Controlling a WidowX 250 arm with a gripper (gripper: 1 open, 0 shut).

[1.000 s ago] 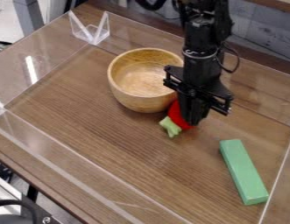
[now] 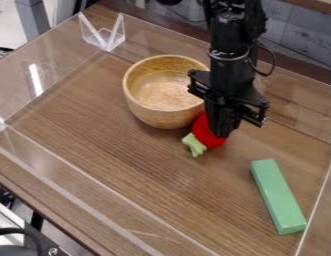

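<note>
My black gripper (image 2: pixel 227 120) hangs from the arm at the upper centre, its fingers over a red object (image 2: pixel 208 134) with a pale green end (image 2: pixel 195 145). The fingers hide part of the red object; whether they touch or grasp it I cannot tell. Left of it is a round tan bowl (image 2: pixel 149 107), apparently empty.
A long green block (image 2: pixel 276 195) lies at the right front of the wooden table. A clear plastic holder (image 2: pixel 104 32) stands at the back left. The left and front of the table are largely bare.
The gripper has shifted slightly over the red object, dipping and rising a little. The bowl and green block are where they were.
</note>
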